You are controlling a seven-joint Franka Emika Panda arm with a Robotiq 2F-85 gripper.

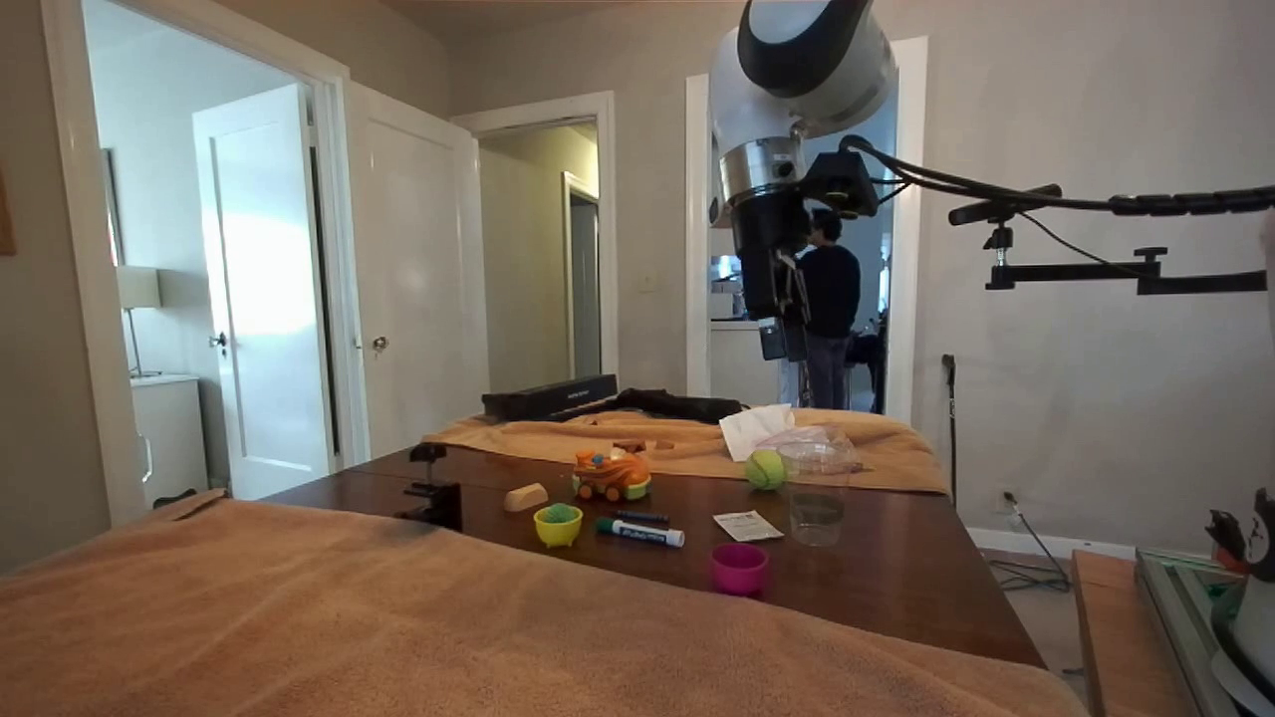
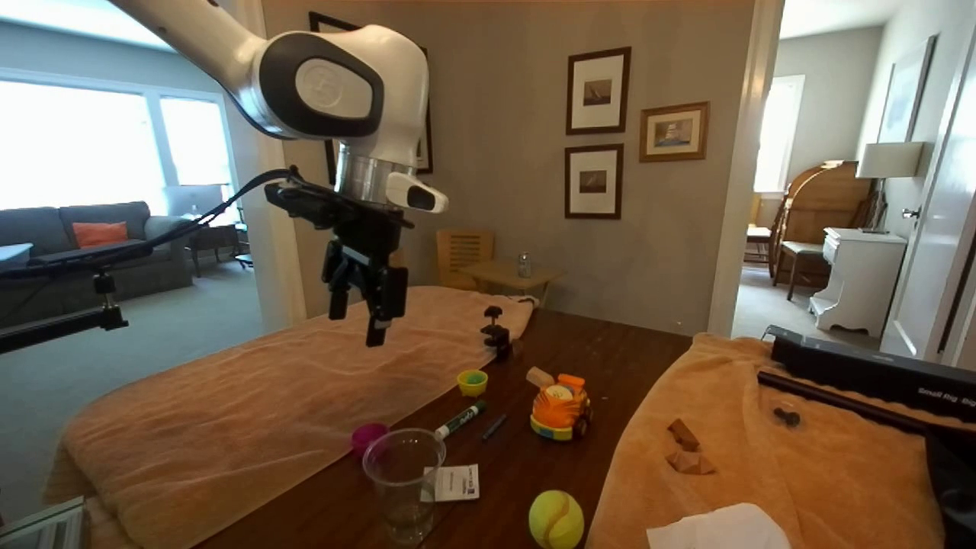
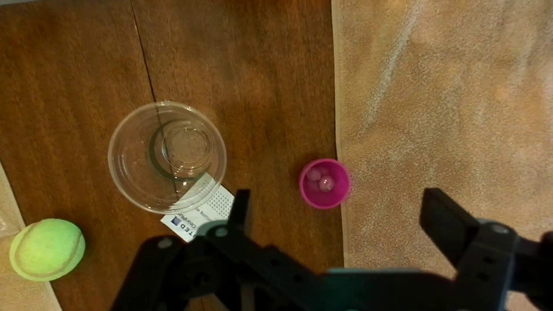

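Note:
My gripper hangs high above the table, its fingers wide apart and empty. From the wrist view, one of its dark fingers is at the lower left and the other at the lower right. A magenta cup with small pinkish balls inside stands at the towel's edge, ahead of the gap between them. To its left is a clear plastic cup, upright and seemingly empty, partly over a white packet. Exterior view 2 shows a yellow cup holding something green, and a green-capped marker.
A tennis ball, an orange toy truck, a dark pen and a wooden block lie around. A black clamp stands on the table beside the towel. Orange towels cover both sides; bare wood shows right of the clear cup in exterior view 1.

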